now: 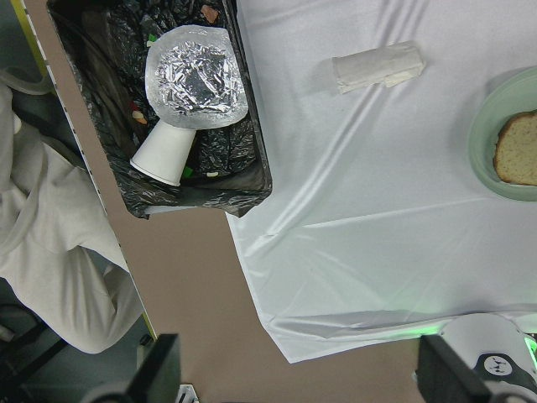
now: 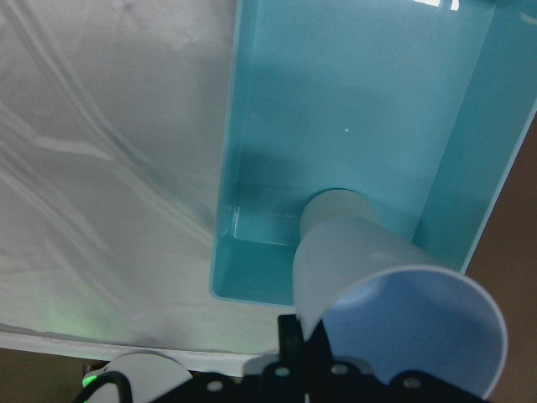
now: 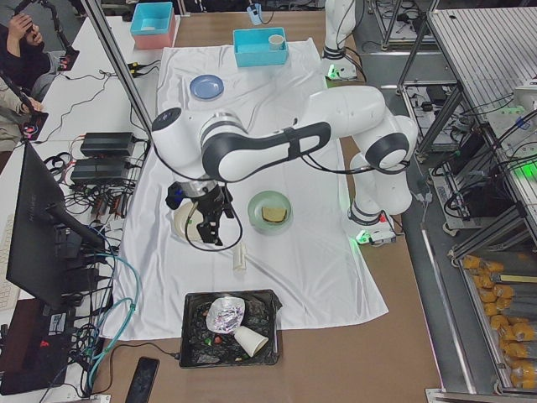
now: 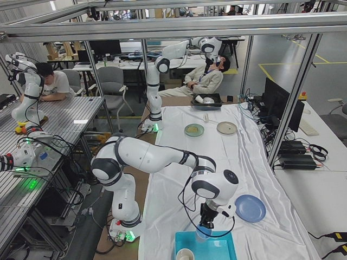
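Note:
My left gripper point(image 3: 210, 227) is raised high above the table; in the left wrist view its fingers are wide apart and empty. A black-lined bin point(image 1: 126, 75) holds crumpled foil point(image 1: 197, 80) and a white paper cup point(image 1: 164, 153). A green plate point(image 1: 485, 126) bears a bread slice point(image 1: 518, 151); a folded pale packet point(image 1: 377, 65) lies between bin and plate. My right gripper is shut on a light-blue cup point(image 2: 344, 252), held over the end of a blue tray point(image 2: 361, 101) in which another cup point(image 2: 331, 201) stands.
A blue plate point(image 4: 250, 208) sits on the white cloth point(image 4: 200, 157) beside the tray, with open cloth in the middle. Monitor, boxes and cables point(image 3: 92, 185) crowd the left side; metal frames stand on the right.

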